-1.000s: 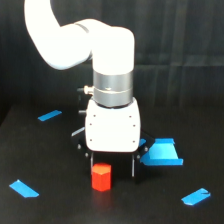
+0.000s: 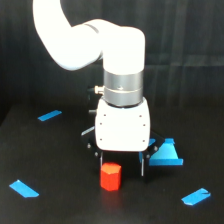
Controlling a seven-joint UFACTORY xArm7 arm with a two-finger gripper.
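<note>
A red block [image 2: 110, 177] stands on the dark table at the lower middle of the camera view. My gripper [image 2: 123, 174] hangs right over that spot, its fingers pointing down and standing well apart, so it is open. The block is at the left finger's side, overlapping that finger's lower end in the picture. Bare dark space separates the block from the right finger [image 2: 142, 165]. Whether the left finger touches the block cannot be made out.
A blue shape [image 2: 167, 154] lies behind and to the right of the gripper, partly hidden by it. Blue tape strips mark the table at back left [image 2: 49, 115], front left [image 2: 23, 189] and front right [image 2: 196, 197]. Elsewhere the table looks clear.
The arm and gripper have shifted a little to the right. The red block has moved right by about the same amount. The fingers still stand apart.
</note>
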